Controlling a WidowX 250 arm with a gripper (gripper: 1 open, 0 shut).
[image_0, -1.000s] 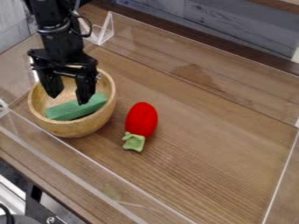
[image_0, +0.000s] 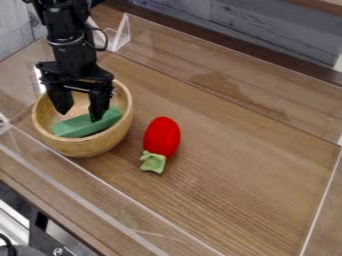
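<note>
My black gripper (image_0: 75, 98) hangs over the left part of a wooden bowl (image_0: 114, 135), its fingers apart and open at the bowl's upper rim. In the bowl lies a green elongated object (image_0: 87, 124), partly under the gripper. Right of the bowl rests a red object (image_0: 162, 136) with a pale green end, like a strawberry or pepper toy, on the wooden table.
The right half and back of the wooden table (image_0: 247, 120) are clear. A dark cable or part shows at the bottom left edge.
The gripper has lowered slightly and moved a little right over the bowl. The bowl and the red object look unmoved.
</note>
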